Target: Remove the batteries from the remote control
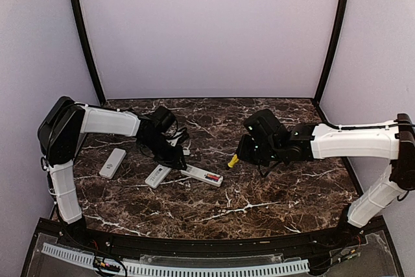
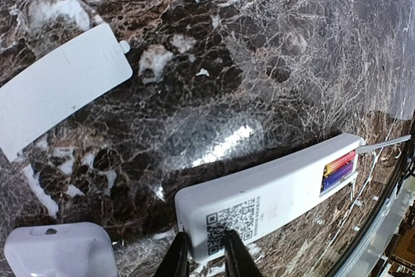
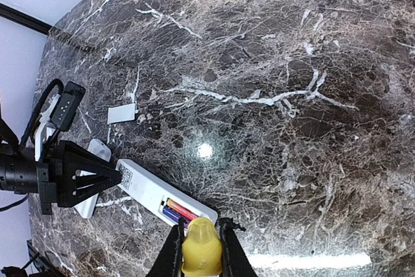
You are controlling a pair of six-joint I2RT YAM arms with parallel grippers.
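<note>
The white remote control (image 1: pixel 202 175) lies with its open battery compartment towards the right, and my left gripper is shut on its other end, by the QR code. Inside the compartment, in the right wrist view, a red battery (image 3: pixel 181 208) and a purple battery (image 3: pixel 172 215) sit side by side. My right gripper is shut on the yellow handle (image 1: pixel 233 160) of a tool. In the left wrist view, the tool's thin grey shaft (image 2: pixel 385 144) reaches the compartment's outer end. Whether it touches a battery I cannot tell.
A loose white battery cover (image 2: pixel 65 85) lies behind the remote. Two other white remotes are to the left, one (image 1: pixel 157 176) close to my left gripper and one (image 1: pixel 113 163) farther out. Marbled table is clear at the front and right.
</note>
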